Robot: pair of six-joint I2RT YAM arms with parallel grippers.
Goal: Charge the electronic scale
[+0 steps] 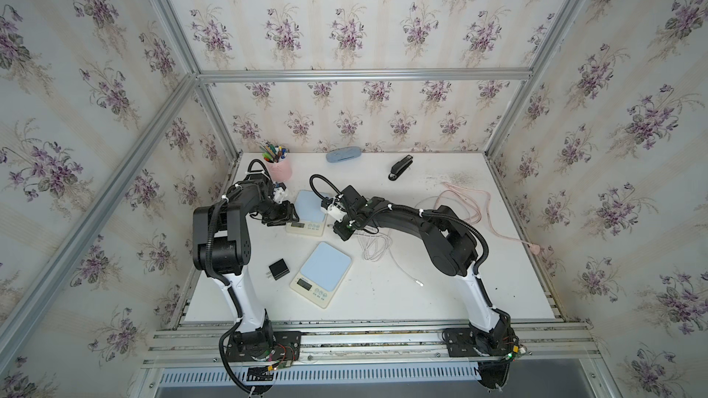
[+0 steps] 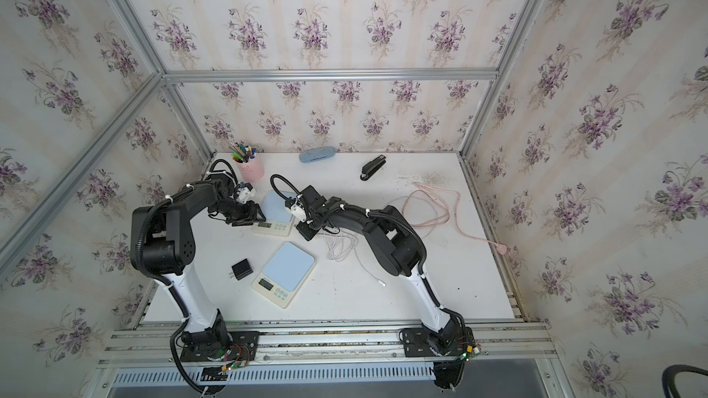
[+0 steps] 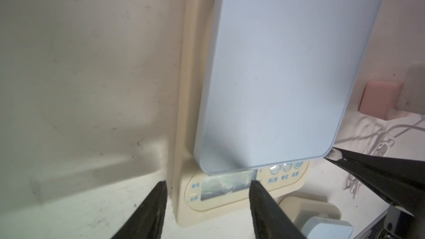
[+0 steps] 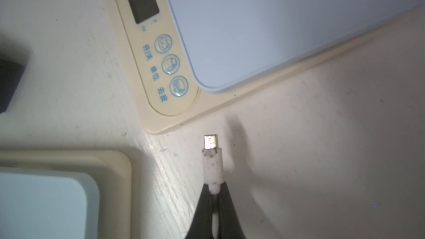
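Note:
A cream scale with a blue platform [image 3: 283,66] lies at back left; my left gripper hovers over its display end, fingers apart with nothing held between them. My right gripper is shut on a white cable, whose metal plug [image 4: 210,142] points at the side edge of that scale [image 4: 208,101], a little apart from it. A second scale [image 1: 322,265] lies nearer the front, also in the right wrist view at lower left.
A black charger [image 1: 278,269] sits front left. A pen cup [image 1: 278,171], blue case [image 1: 343,154] and stapler [image 1: 399,167] stand at the back. A pink cable [image 1: 479,202] lies on the right. The front right is clear.

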